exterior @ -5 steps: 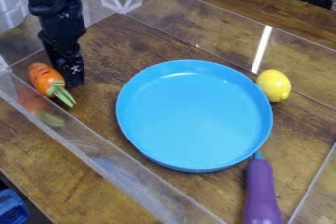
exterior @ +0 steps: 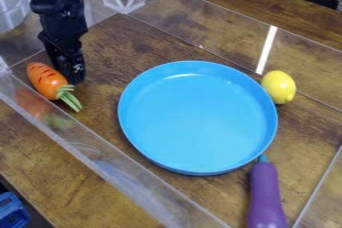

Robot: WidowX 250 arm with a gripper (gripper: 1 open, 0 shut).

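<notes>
The black gripper (exterior: 67, 64) reaches down from the upper left to just behind a toy carrot (exterior: 47, 80) with green leaves, which lies by the clear wall at the left. Its fingertips are dark and crowded, so I cannot tell how they stand or whether they touch the carrot. A large blue plate (exterior: 197, 117) fills the middle.
A yellow lemon (exterior: 278, 86) lies right of the plate, and a purple eggplant (exterior: 265, 194) at the lower right. Clear walls border the wooden surface (exterior: 174, 32), which is bare behind the plate. A blue object (exterior: 11, 210) is at the lower left corner.
The gripper has shifted very slightly, and the carrot has turned slightly, its leaves now farther to the right. The plate, lemon and eggplant are unchanged.
</notes>
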